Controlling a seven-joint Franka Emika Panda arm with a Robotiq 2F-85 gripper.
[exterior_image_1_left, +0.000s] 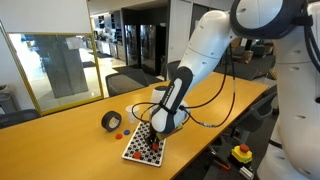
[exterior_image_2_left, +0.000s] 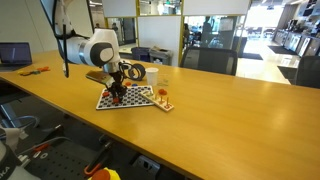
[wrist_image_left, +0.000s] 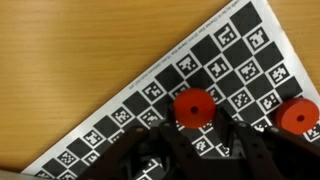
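In the wrist view, a round red piece with a dark hole at its centre sits between the tips of my gripper, which is shut on it. Beneath it lies the checkered marker board, flat on the wooden table. A second red piece rests on the board to the right in that view. From the side, my gripper points down over the board. Whether the held piece touches the board is hard to tell.
A white cup stands behind the board. Beside the board lies a wooden block with small red pieces. A black round object and small discs sit past the board's far side. Much of the table is clear.
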